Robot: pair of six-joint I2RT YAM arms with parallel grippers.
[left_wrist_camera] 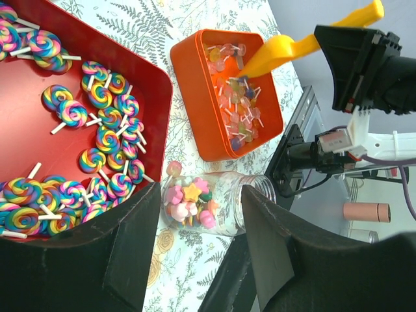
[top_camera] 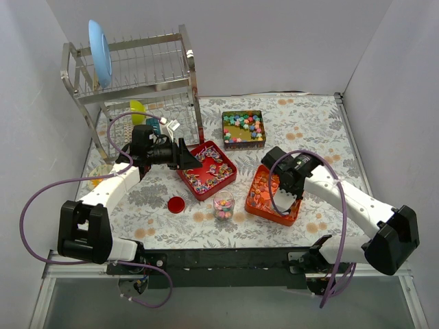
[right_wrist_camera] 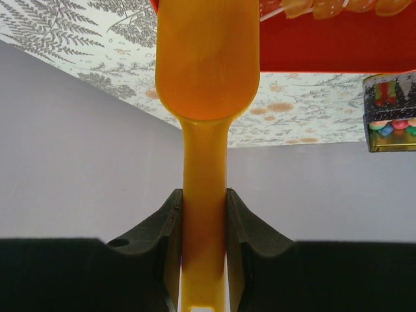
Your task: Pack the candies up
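My right gripper is shut on the handle of an orange scoop [right_wrist_camera: 207,65], whose blade dips into the orange bin [left_wrist_camera: 190,97] of small candies. My left gripper is open above the table, with nothing between its fingers, near the red bin [top_camera: 228,171] of rainbow lollipops. A glass jar [top_camera: 223,210] of pastel candies stands between the bins; in the left wrist view it appears below the orange bin.
A box [top_camera: 243,140] of colourful candies sits at the back. A red lid [top_camera: 176,205] lies left of the jar. A wire rack [top_camera: 137,88] with a blue plate stands at the back left.
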